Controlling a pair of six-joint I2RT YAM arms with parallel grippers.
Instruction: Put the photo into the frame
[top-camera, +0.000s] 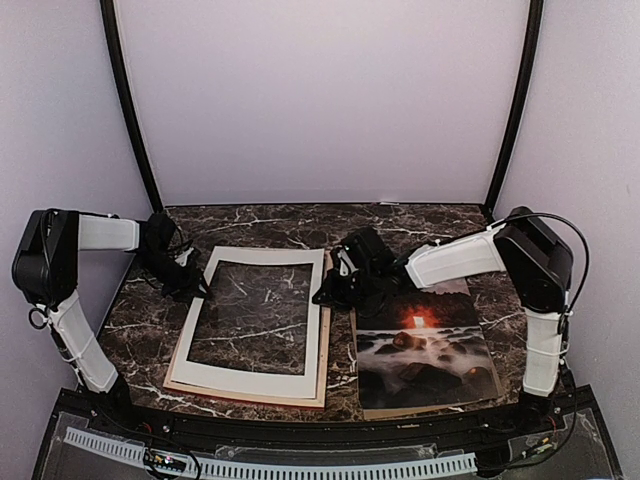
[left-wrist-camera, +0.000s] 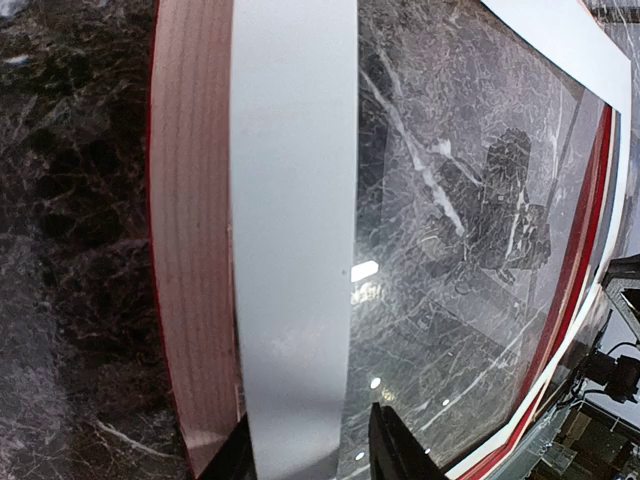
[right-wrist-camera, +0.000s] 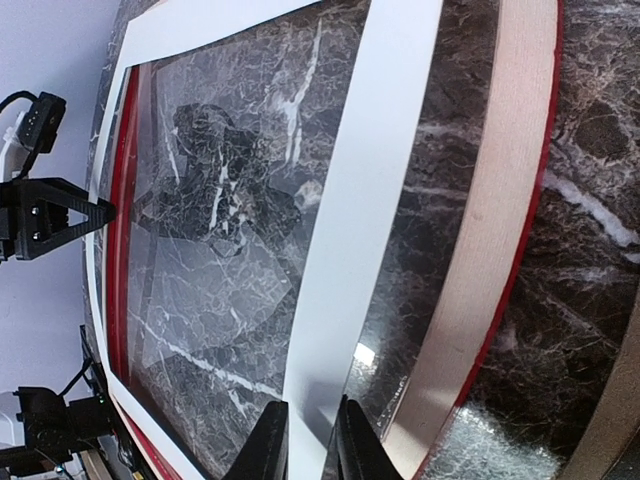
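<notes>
The white mat (top-camera: 250, 382), a hollow rectangle, lies over the pale wooden frame (top-camera: 325, 350) with red outer edges. Along the mat's right side, my right gripper is shut on its thin border. At the opposite side my left gripper is open, its fingers apart with the mat's border between them. In the right wrist view a strip of dark marble shows between mat and frame rail (right-wrist-camera: 480, 220). The sunset photo (top-camera: 425, 355) with rocks and water lies flat to the right, partly under my right arm.
Dark marble table (top-camera: 300, 220) is bare behind the frame and to its left. A narrow strip separates frame and photo. A white slotted strip (top-camera: 270, 464) runs along the front, and a pale wall (top-camera: 320, 100) stands behind.
</notes>
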